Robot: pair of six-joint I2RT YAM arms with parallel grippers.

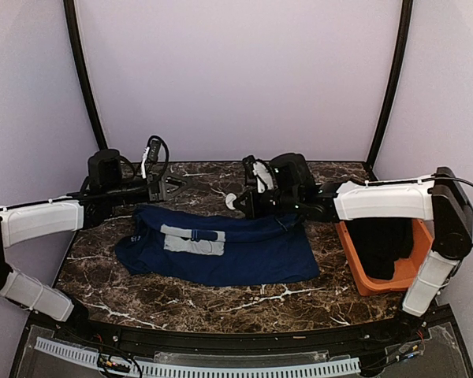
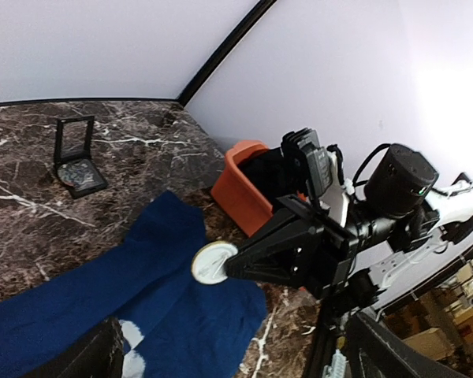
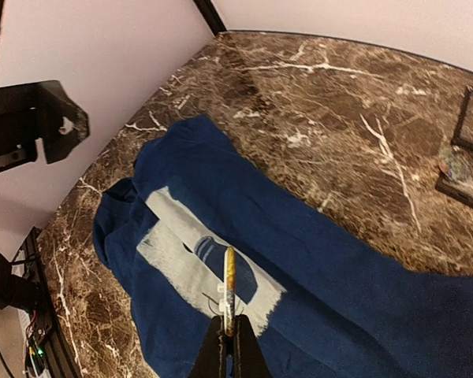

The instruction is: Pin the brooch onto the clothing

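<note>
A round, pale brooch (image 1: 231, 201) hangs above the cloth, its rim held in my right gripper (image 1: 239, 203), which is shut on it. In the left wrist view the flat face of the brooch (image 2: 213, 264) shows; the right wrist view has the brooch (image 3: 229, 283) edge-on, a thin wire-like pin sticking out to its left. Apart from it on the left, my left gripper (image 1: 176, 186) stands open and empty, its dark fingers (image 2: 87, 354) spread at the bottom of its own view. Navy clothing (image 1: 252, 260) with a light grey patch (image 1: 193, 246) lies folded on the table below.
An orange bin (image 1: 363, 276) with dark cloth (image 1: 382, 246) inside stands at the right. Behind the clothing lies an opened dark case (image 2: 80, 177) with a clear part. The marble table (image 1: 221, 307) is bare in front of the clothing.
</note>
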